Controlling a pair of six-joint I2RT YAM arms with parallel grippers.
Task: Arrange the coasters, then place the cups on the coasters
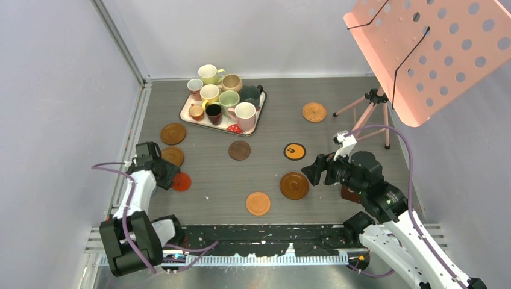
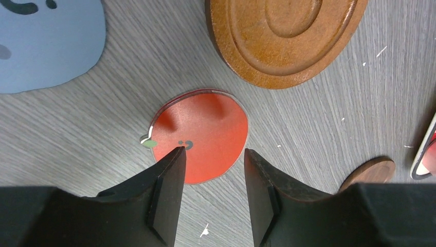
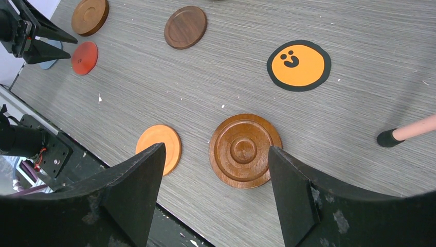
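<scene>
Several cups stand on a tray [image 1: 188, 117] at the back; one is a pink mug [image 1: 245, 114] with its handle to the left. None is in my grippers. At the left, my left gripper is part open over the near edge of a red, apple-shaped coaster [image 2: 216, 123], with nothing held between its fingers. Beyond that lies a round brown wooden coaster [image 2: 288, 51]. My right gripper hangs open and empty near the dark brown coaster [image 3: 244, 152] at the right.
Other flat coasters lie scattered: blue [image 2: 51, 46], orange [image 1: 258, 203], dark wood [image 1: 239, 150], a black-rimmed orange one [image 1: 294, 151] and a woven one [image 1: 314, 112]. A pink tripod [image 1: 372, 111] stands at the right. The table's middle has free room between coasters.
</scene>
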